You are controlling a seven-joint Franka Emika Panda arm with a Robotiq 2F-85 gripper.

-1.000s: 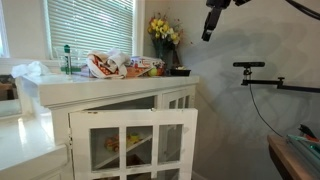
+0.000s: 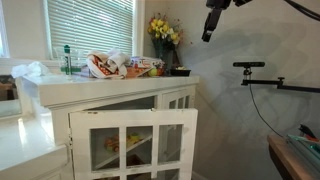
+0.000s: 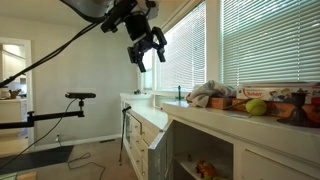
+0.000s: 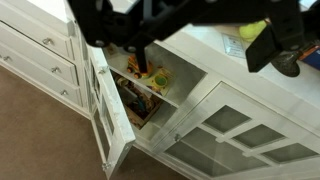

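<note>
High above the counter hangs my gripper [image 3: 150, 60], its two dark fingers spread apart with nothing between them. The wrist view looks down past those fingers onto a white cabinet door [image 4: 112, 115], which stands swung open with glass panes. In the first exterior view the same door [image 2: 137, 115] faces the camera. Inside the cabinet, yellow and orange items [image 4: 156, 78] sit on a shelf; what they are is too small to tell. The gripper is well clear of the door and touches nothing.
On the counter [image 3: 225, 122] are a cloth-like bundle [image 3: 208, 90], a green apple-like fruit [image 3: 257, 106], boxes [image 3: 280, 92] and a dark object [image 3: 298, 112]. Yellow flowers [image 2: 160, 30] stand in the corner. White drawers [image 4: 50, 62] lie beside the open door.
</note>
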